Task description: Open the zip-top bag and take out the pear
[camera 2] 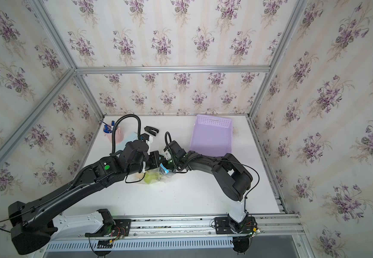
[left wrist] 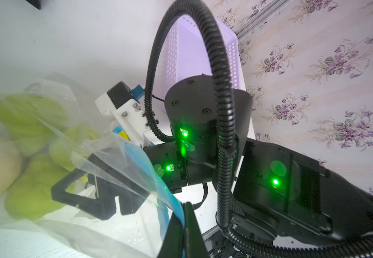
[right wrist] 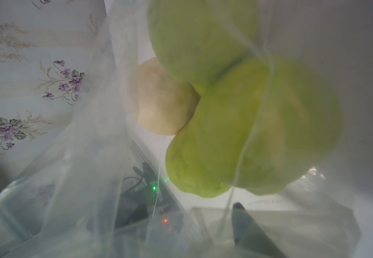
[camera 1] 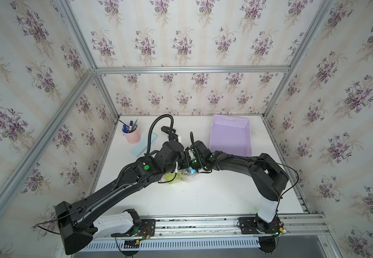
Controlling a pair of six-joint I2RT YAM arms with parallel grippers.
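Observation:
A clear zip top bag with a blue strip (left wrist: 152, 172) holds several green pears (left wrist: 31, 111) and a pale round fruit (right wrist: 165, 96). My left gripper is shut on the bag's edge at the blue strip. In the left wrist view my right gripper is seen through the plastic, inside or just behind the bag's mouth, beside the pears. In the right wrist view its dark fingertips appear low, below the fruit, apart and veiled by plastic.
A purple basket (camera 1: 229, 133) stands at the back right. A pink pen cup (camera 1: 132, 135), a light blue item (camera 1: 140, 147) and a black object (camera 2: 151, 129) sit at the back left. The front of the table is clear.

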